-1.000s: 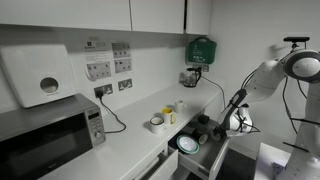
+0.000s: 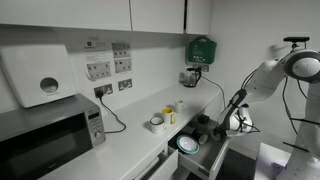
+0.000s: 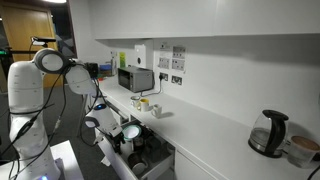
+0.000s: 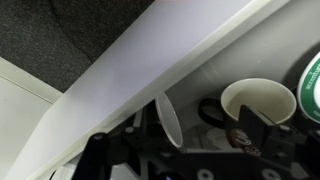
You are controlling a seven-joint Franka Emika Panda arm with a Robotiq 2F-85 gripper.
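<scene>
My gripper reaches down over an open drawer (image 4: pixel 215 75) in the wrist view, its fingers apart. A dark mug (image 4: pixel 262 96) with a cream inside stands in the drawer by the right finger. Close to the left finger is a white rounded item (image 4: pixel 168 120), partly hidden; what it is, I cannot tell. At the right edge shows part of a green-rimmed round dish (image 4: pixel 312 88). Exterior view 1 has the gripper (image 2: pixel 212 130) low at the drawer's right end, its fingers too dark and small to make out.
The drawer's pale front wall (image 4: pixel 150 65) runs diagonally close beside the gripper. On the counter stand several cups, a white mug (image 2: pixel 157 125) among them, and a microwave (image 2: pixel 55 136). A kettle (image 3: pixel 267 132) sits on the far counter, which has clear space.
</scene>
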